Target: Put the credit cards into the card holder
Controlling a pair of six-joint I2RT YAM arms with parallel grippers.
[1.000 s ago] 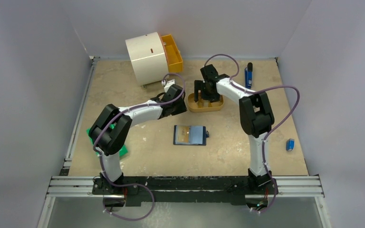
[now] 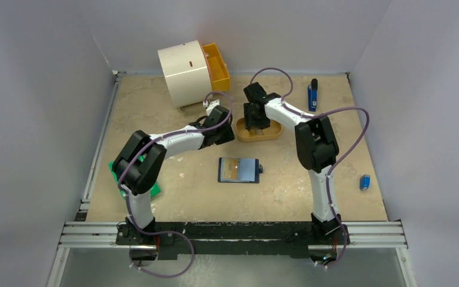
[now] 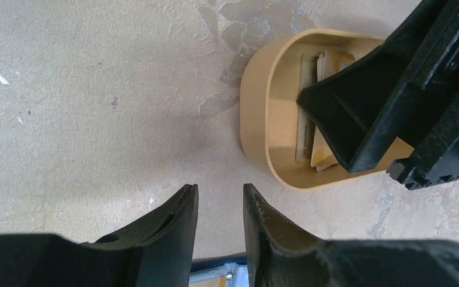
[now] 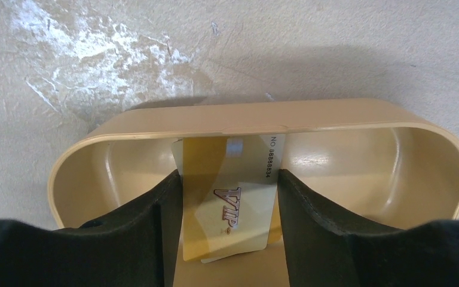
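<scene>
Inside the tan oval tray (image 4: 430, 161) lie several cards. The top one is a yellow and white VIP card (image 4: 230, 209). My right gripper reaches into the tray with its fingers at the two long sides of this card, close against the edges; whether they grip it is not clear. Card edges (image 3: 305, 134) show beside the black fingers in the left wrist view. My left gripper is part open and empty, left of the tray and above the table. The card holder (image 2: 239, 170) lies open at the table's middle, its clear sleeve on the left.
A white drum-shaped box (image 2: 184, 72) with a yellow drawer (image 2: 217, 66) stands at the back. Far right are a blue stapler (image 2: 312, 95) and a small blue box (image 2: 364, 182). A green object (image 2: 155, 190) lies partly under the left arm.
My right gripper has moved slightly left over the tray, and its fingers have come closer together around the card. The left arm has stayed almost still. Holder and tray have not moved.
</scene>
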